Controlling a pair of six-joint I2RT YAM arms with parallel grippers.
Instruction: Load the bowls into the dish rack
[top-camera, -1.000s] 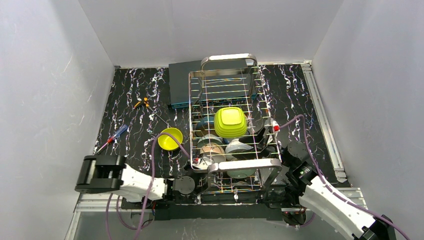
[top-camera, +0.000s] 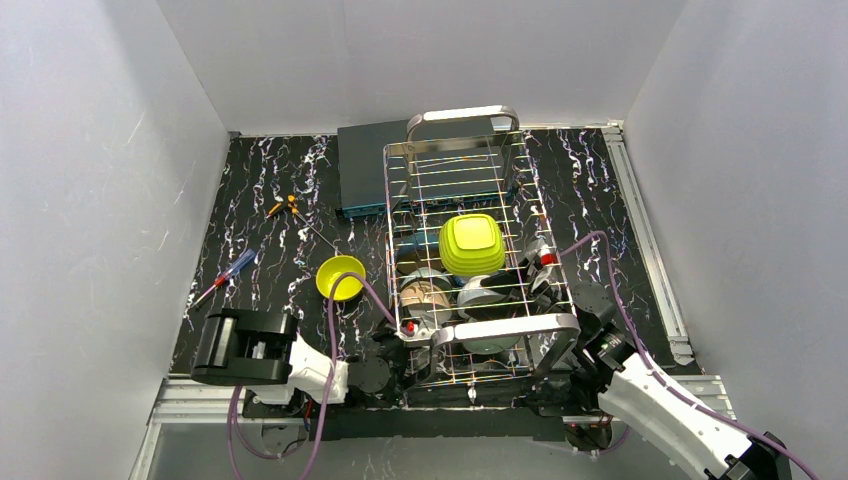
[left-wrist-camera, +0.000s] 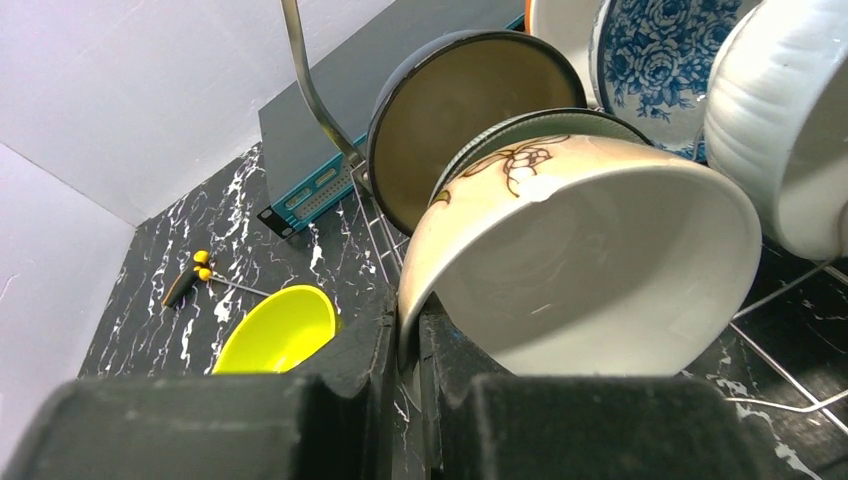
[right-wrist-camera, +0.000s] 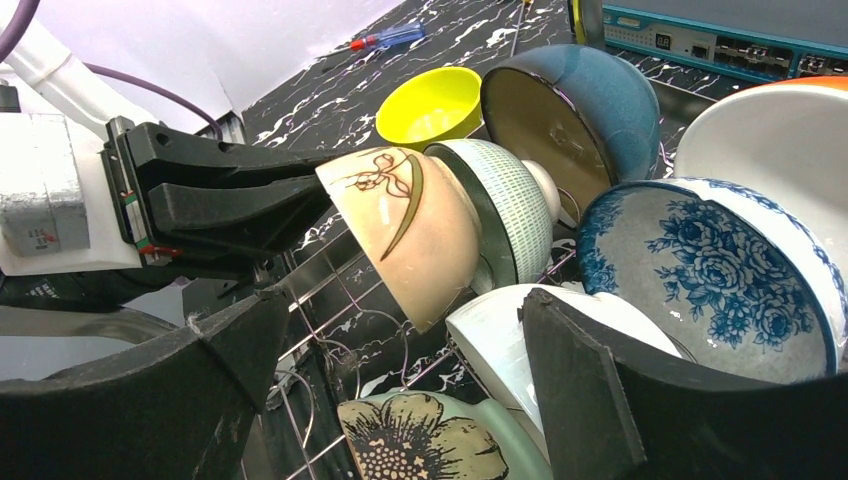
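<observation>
My left gripper is shut on the rim of a beige bowl (right-wrist-camera: 398, 230) with a brown pattern, standing tilted in the lower rack (top-camera: 525, 160). Around it stand a green patterned bowl (right-wrist-camera: 515, 210), a dark blue bowl (right-wrist-camera: 610, 110), a blue floral bowl (right-wrist-camera: 720, 280), a white bowl (left-wrist-camera: 780, 90) and a flower-print bowl (right-wrist-camera: 420, 440). My right gripper is open at the rack's right side, its fingers beside these bowls. A yellow bowl (top-camera: 340, 290) sits on the table left of the rack.
Stacked lime containers (top-camera: 470, 245) sit on the upper tier. A flat grey device (top-camera: 360, 170) lies behind the rack. Screwdrivers (top-camera: 235, 268) and tools lie on the left table, near the yellow bowl.
My left arm has moved rightward with the beige bowl in its grip, and the rack has shifted slightly to the right. The right arm has moved little.
</observation>
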